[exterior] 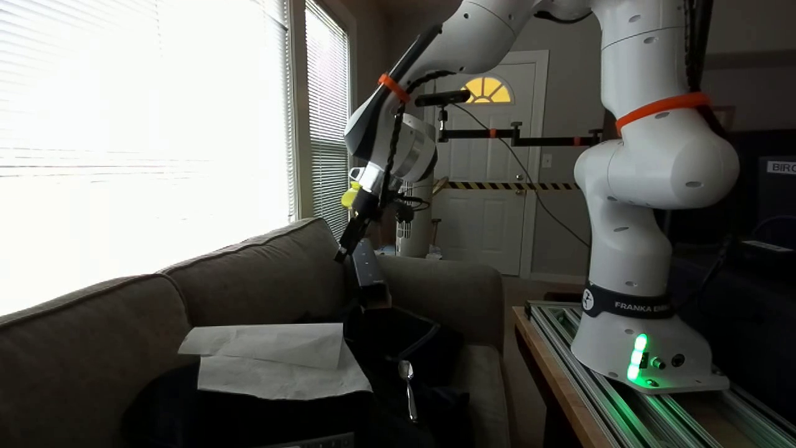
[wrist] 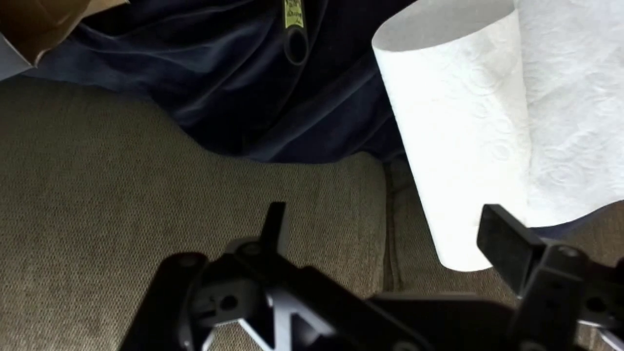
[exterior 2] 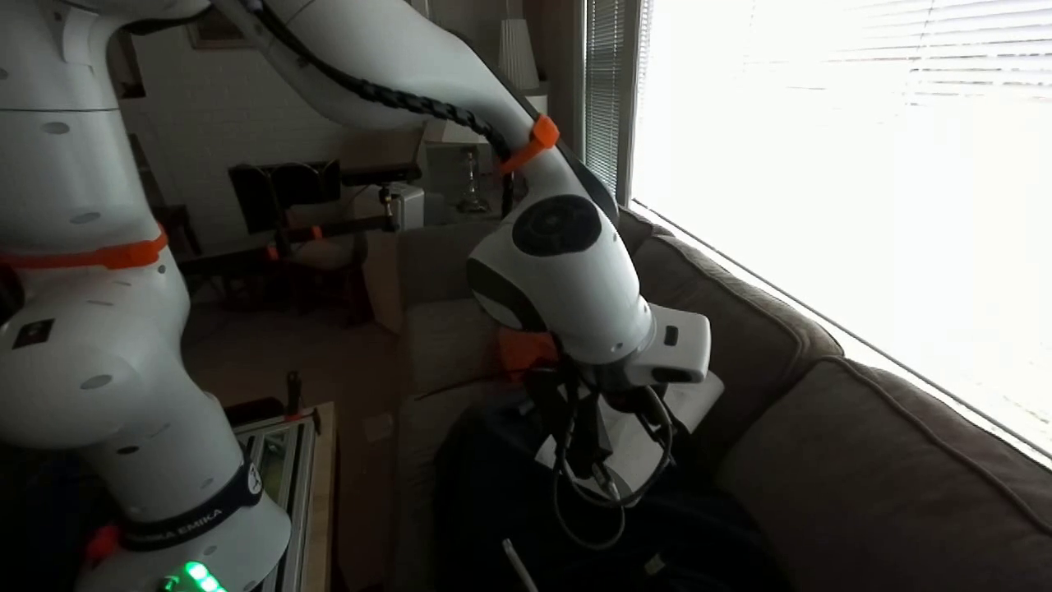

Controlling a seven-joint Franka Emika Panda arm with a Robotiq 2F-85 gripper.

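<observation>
My gripper is open in the wrist view, with a wide gap and nothing held between its fingers. Below it lies a white paper towel [wrist: 462, 128], one side folded over into a loose curl; the right finger [wrist: 507, 240] overlaps its lower part in this view. The same towel [exterior: 276, 366] rests on dark cloth over the couch in exterior view 1, where the gripper [exterior: 344, 250] hangs above the far end of the couch. A metal spoon [exterior: 408, 388] lies on the cloth to the towel's right. The second exterior view largely hides the fingers behind the arm.
An open box [exterior: 367, 272] stands at the couch's far end. A black tube-like item with a yellow-green label [wrist: 294, 17] lies on dark cloth [wrist: 234, 87]. The couch backrest [exterior: 254, 269] runs along the window. Bare cushion [wrist: 146, 204] shows at lower left.
</observation>
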